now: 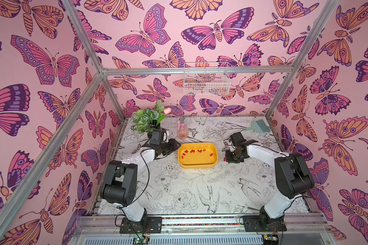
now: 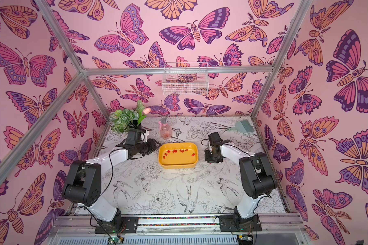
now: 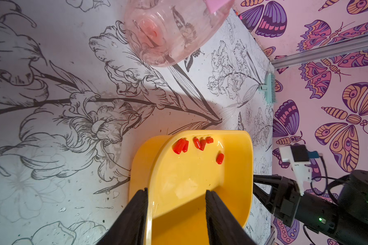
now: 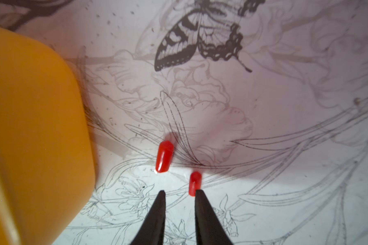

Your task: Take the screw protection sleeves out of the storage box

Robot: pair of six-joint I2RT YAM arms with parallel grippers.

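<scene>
Several small red sleeves (image 3: pixel 219 158) lie in the yellow storage box (image 1: pixel 198 165), mostly along one side of its floor. My left gripper is open over the box's near rim, with nothing between its fingers. To the right of the box, my right gripper is low over the table, its fingers parted by a narrow gap. Two more sleeves show outside the box in the right wrist view: a larger red one (image 4: pixel 164 156) and a smaller red one (image 4: pixel 195 183) close beyond the fingertips. Neither appears gripped.
A pink transparent bottle (image 1: pixel 182 129) stands behind the box, near a potted plant (image 1: pixel 145 120) at the back left. The teal brush (image 1: pixel 258 127) lies at the back right. In front of the box, the patterned tabletop (image 1: pixel 192 192) is clear.
</scene>
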